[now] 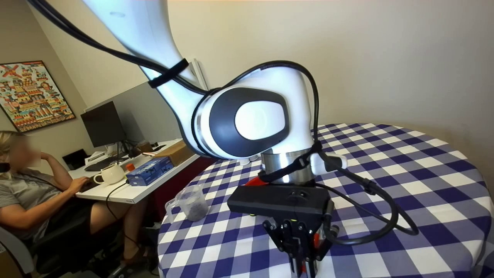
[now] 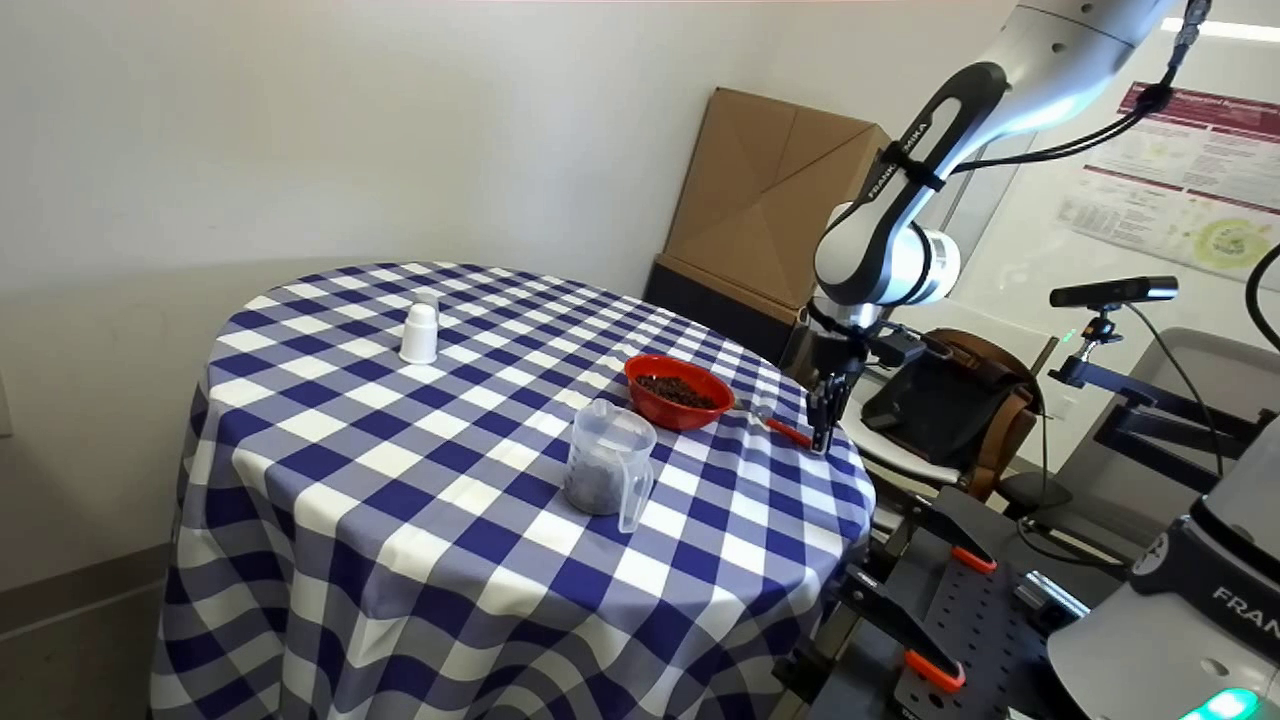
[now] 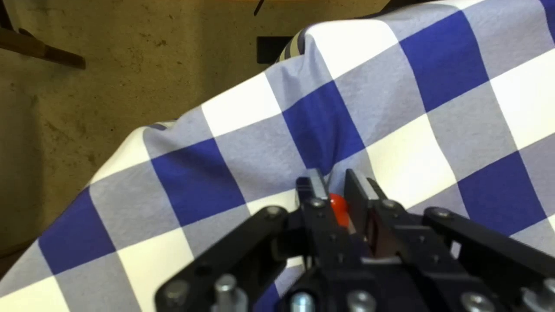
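My gripper is shut on a red handle (image 3: 339, 209), whose rounded end shows between the fingers in the wrist view. Exterior view 2 shows that handle belonging to a utensil (image 2: 786, 432) lying on the checkered cloth, its metal end pointing toward a red bowl (image 2: 680, 419). Dark granular stuff fills part of that bowl. The fingertips are down at the tablecloth, close to the table's edge. In exterior view 1 the arm hides most of the bowl, and only bits of red show at the gripper (image 1: 303, 268).
A clear measuring jug (image 2: 608, 466) with greyish contents stands near the bowl. White cups (image 2: 420, 334) sit at the far side of the table. Bare cloth (image 2: 360, 444) covers the rest. Beyond the cloth's edge the floor (image 3: 130, 62) drops away.
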